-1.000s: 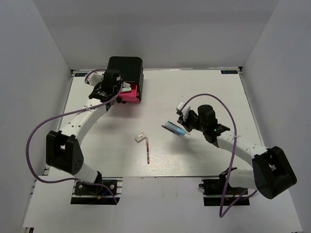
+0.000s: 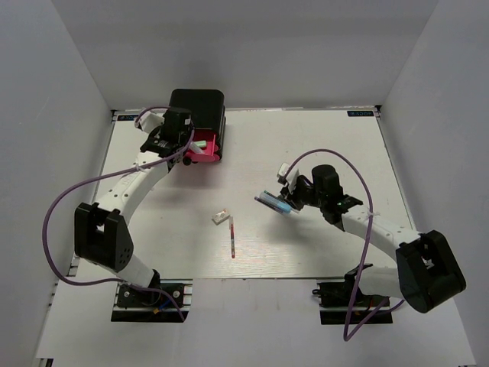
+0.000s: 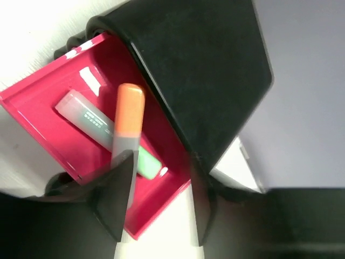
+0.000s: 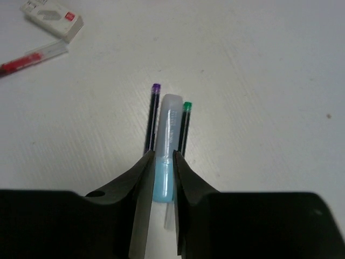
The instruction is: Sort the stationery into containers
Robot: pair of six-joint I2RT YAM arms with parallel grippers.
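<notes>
In the left wrist view, a red drawer point(image 3: 51, 81) juts from a black box point(image 3: 199, 70). A green highlighter point(image 3: 86, 120) lies inside; an orange-capped one point(image 3: 130, 110) crosses over it, its lower end partly behind a finger. My left gripper is above the drawer, fingers parted and nothing gripped between them. My right gripper, narrowly open, hovers over a blue highlighter point(image 4: 169, 127), which lies between a purple-ended pen point(image 4: 153, 116) and a green-ended pen point(image 4: 186, 121). Its fingertips overlap these in view; contact cannot be told.
A white eraser point(image 2: 221, 217) and a red pen point(image 2: 232, 238) lie on the table left of the pens. The back right of the white table point(image 2: 328, 130) is clear. Purple cables loop beside both arms.
The orange-capped highlighter showing in the drawer has shifted and turned, now slanting downward beside the left gripper. Both arms have moved only slightly; the table items look unmoved.
</notes>
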